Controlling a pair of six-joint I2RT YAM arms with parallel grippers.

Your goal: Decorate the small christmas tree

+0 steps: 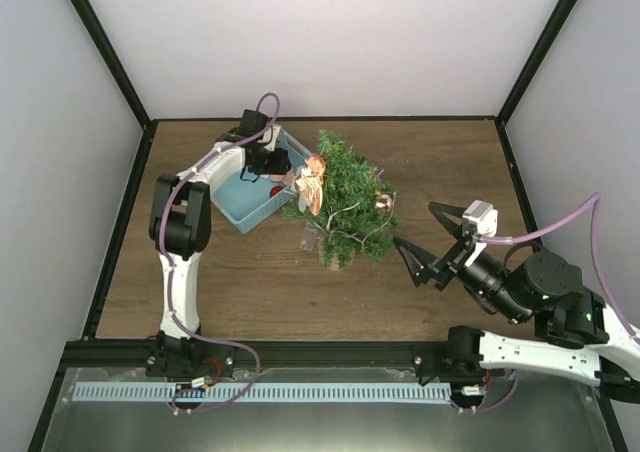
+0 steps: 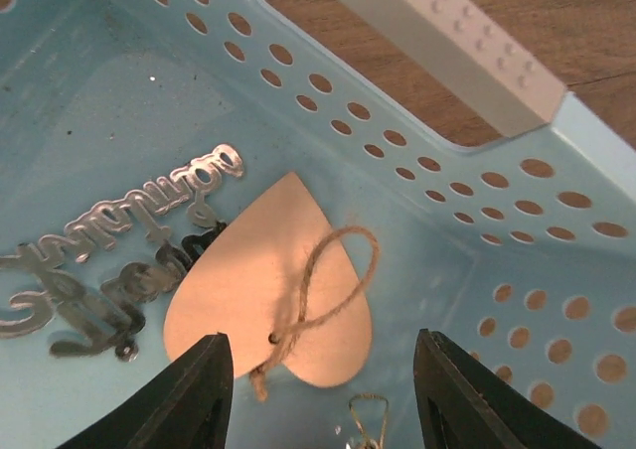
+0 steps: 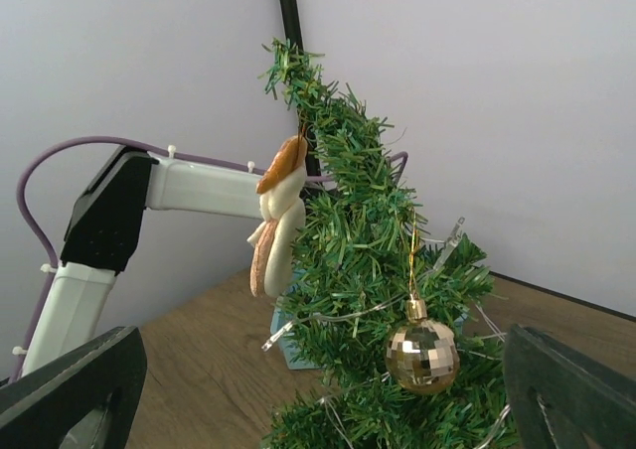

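The small tree [image 1: 348,203] carries a fabric ornament [image 3: 281,221] and a mirrored gold ball [image 3: 421,357]. My left gripper is over the blue basket [image 1: 242,201], its fingers apart above a wooden heart ornament [image 2: 243,287] with a twine loop. Silver lettering pieces [image 2: 117,212] lie beside the heart. My right gripper [image 1: 420,234] stands open to the right of the tree, with nothing between its fingers.
The bare wooden table [image 1: 311,305] is clear in front of the tree and basket. White walls close in the back and both sides. A red ornament [image 1: 276,190] lies in the basket.
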